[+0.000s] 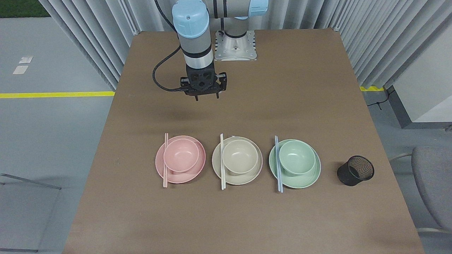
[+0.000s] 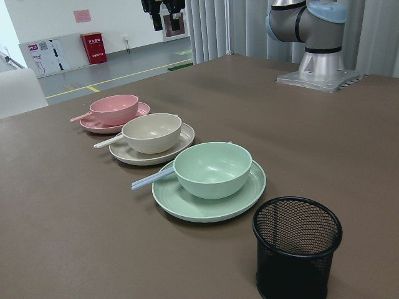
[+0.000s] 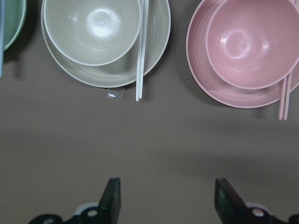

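My gripper hangs open behind the three place settings, nothing between its fingers. In the front view are a pink bowl on a pink plate, a cream bowl on a cream plate, and a green bowl on a green plate. Beside each bowl on the left lie chopsticks: pink, white and pale blue. The wrist view shows the cream and pink settings beyond my open fingers.
A black mesh pen holder stands right of the green setting. The brown table is clear in front and behind the settings. The arm's base sits at the back edge.
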